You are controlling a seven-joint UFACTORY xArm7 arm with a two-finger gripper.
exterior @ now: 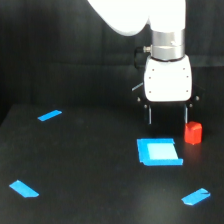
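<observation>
A small red block (193, 133) sits on the dark table, toward the right side. Just to its left and above the table hangs my gripper (168, 121), pointing down from the white hand (168, 80). Its dark fingers stand wide apart, so it is open, and nothing shows between them. The right finger appears close to the block's left side; whether they touch I cannot tell against the dark background.
A blue-taped square with a pale centre (162, 152) lies left of and nearer than the block. Blue tape strips mark the table at far left (50, 115), near left (24, 188) and near right (196, 197). The left and middle are otherwise clear.
</observation>
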